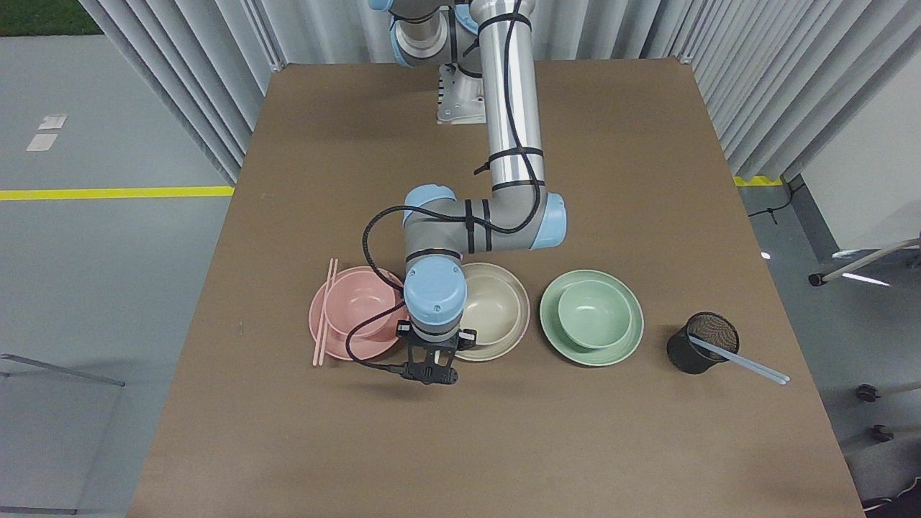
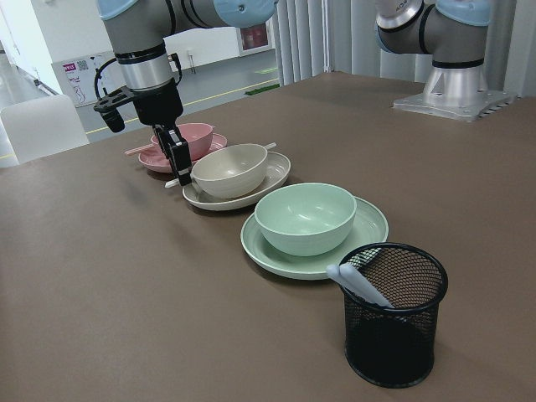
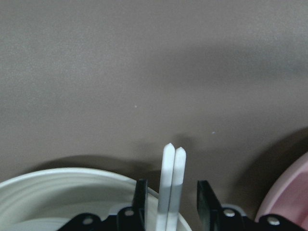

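Observation:
My gripper is open, its two black fingers either side of a pair of white chopsticks, which rest over the rim of a cream plate. In the left view the gripper is low beside the cream bowl on that plate; in the front view it largely hides the chopsticks. The pink bowl and plate, with pink chopsticks, sit to the left.
A green bowl on a green plate stands to the right. Beyond it is a black mesh cup with light blue chopsticks. The front of the table is bare.

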